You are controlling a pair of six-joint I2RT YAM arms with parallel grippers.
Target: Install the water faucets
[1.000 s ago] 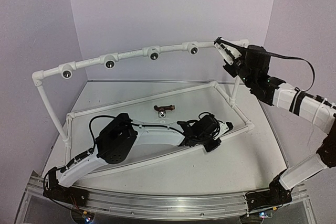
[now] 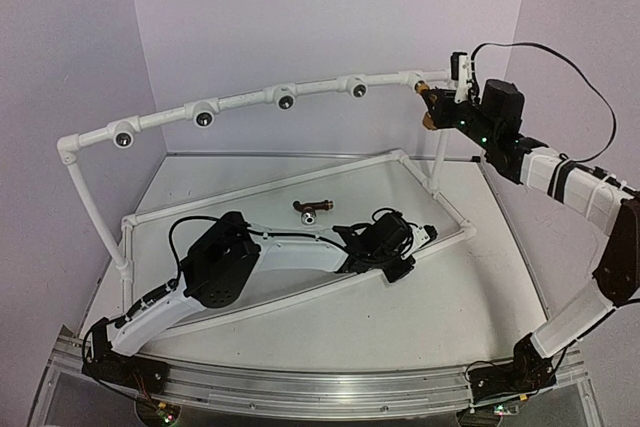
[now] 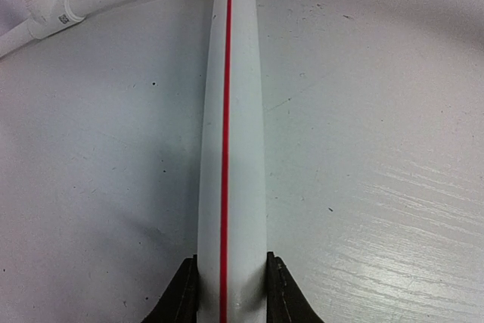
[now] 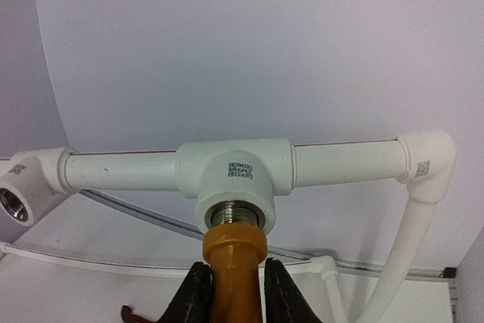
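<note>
In the right wrist view an orange faucet (image 4: 235, 262) is gripped by my right gripper, a finger on each side. Its threaded end meets the mouth of a white tee fitting (image 4: 239, 187); how deep the thread sits cannot be told, but some of it shows. In the left wrist view my left gripper is shut around a white pipe (image 3: 243, 149) with a red stripe, the front lower bar of the frame. A second, brown faucet (image 2: 322, 205) lies on the table inside the frame.
Several tee fittings with empty dark mouths line the upper bar, one of them a tee (image 2: 286, 97) near the middle. A slanted post (image 2: 92, 209) holds up the bar's left end. My left arm (image 2: 290, 252) lies across the lower frame. Table space at front right is bare.
My right gripper has turned at the wrist, and the orange faucet now shows at its tip. The white frame has shifted slightly left, with the left gripper on it.
</note>
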